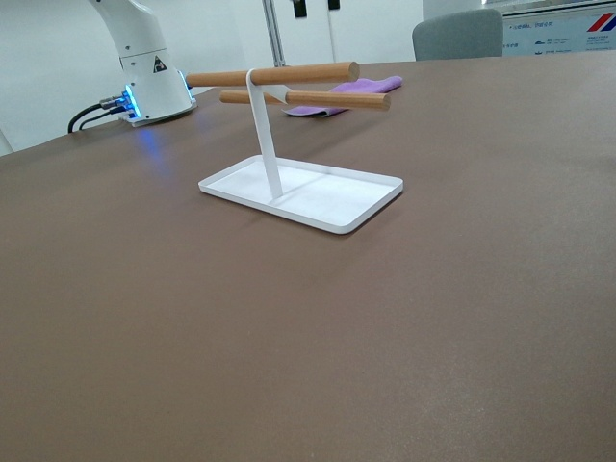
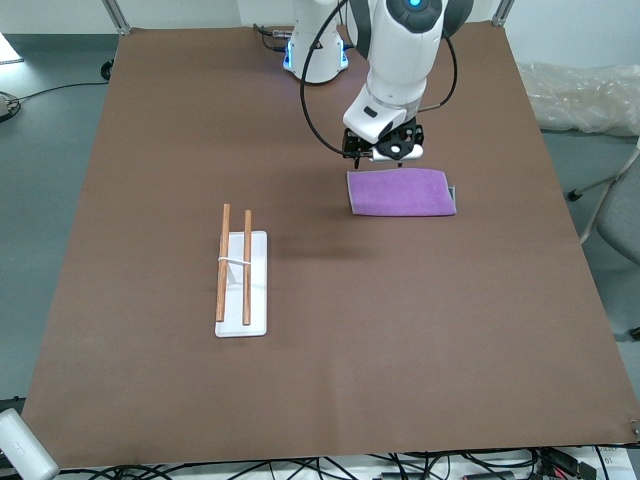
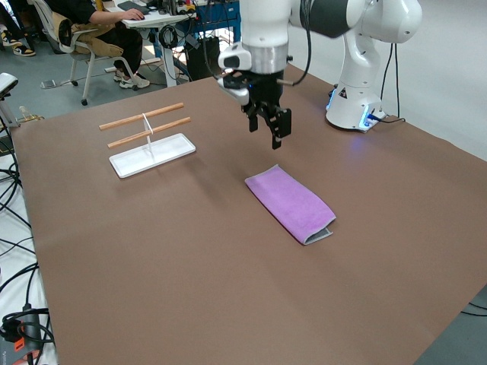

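My gripper [image 3: 265,132] hangs from the arm above the table, just behind a folded purple cloth with grey edging [image 2: 400,193] [image 3: 291,204]; its black fingers point down, and whether they are open or shut is hard to tell. The cloth lies flat on the brown table. A white tray stand [image 2: 255,310] [image 3: 160,153] with two wooden bars [image 1: 318,72] stands to the left in the left view, apart from the cloth and gripper.
The brown table [image 2: 400,340] is clear across its front and middle. The white robot base [image 3: 351,106] with cables stands at the back. Chairs, a person and cable bundles are beyond the table's edges.
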